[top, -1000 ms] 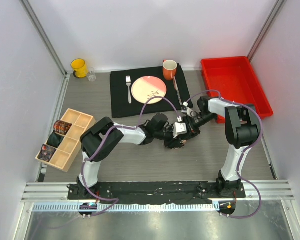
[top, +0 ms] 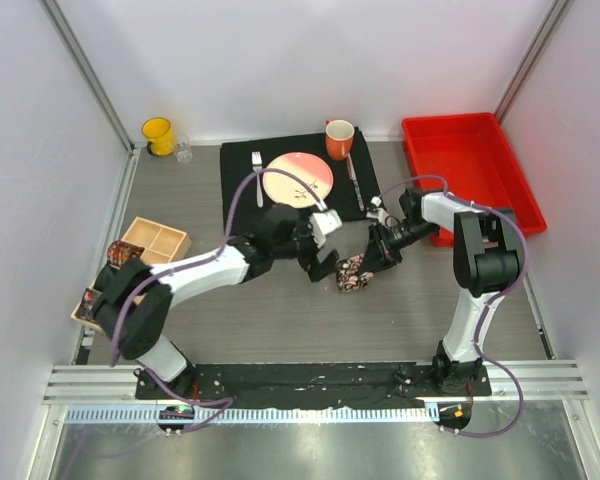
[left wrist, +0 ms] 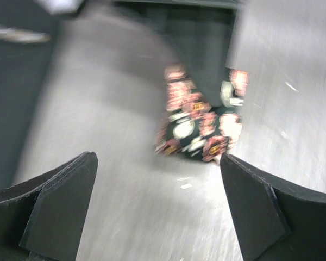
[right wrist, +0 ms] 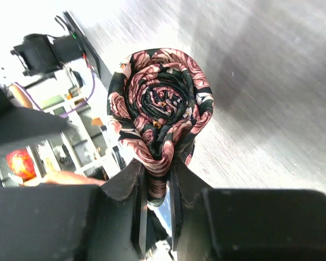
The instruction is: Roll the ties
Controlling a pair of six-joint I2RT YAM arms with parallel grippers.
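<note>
A dark tie with pink and cream flowers is wound into a roll (right wrist: pixel 163 100), seen end-on in the right wrist view with its spiral showing. My right gripper has its two fingers close together on the fabric at the roll's near side. From above, the roll (top: pixel 353 275) is at mid-table, just left of the right gripper (top: pixel 372 258). My left gripper (top: pixel 321 266) stands apart on the roll's left side, wide open. In the left wrist view nothing lies between its fingers, and the roll appears blurred beyond them.
At the left, a wooden compartment box (top: pixel 162 238) holds other rolled ties, partly hidden by my left arm. A black mat (top: pixel 237 212) with a plate (top: pixel 305 172), cutlery and a mug (top: pixel 339 139) lies behind. An empty red bin (top: pixel 460 150) stands back right. The front table is clear.
The left gripper was at the roll beside the right one. It has opened and pulled back to the left, uncovering the roll. The right arm has barely moved.
</note>
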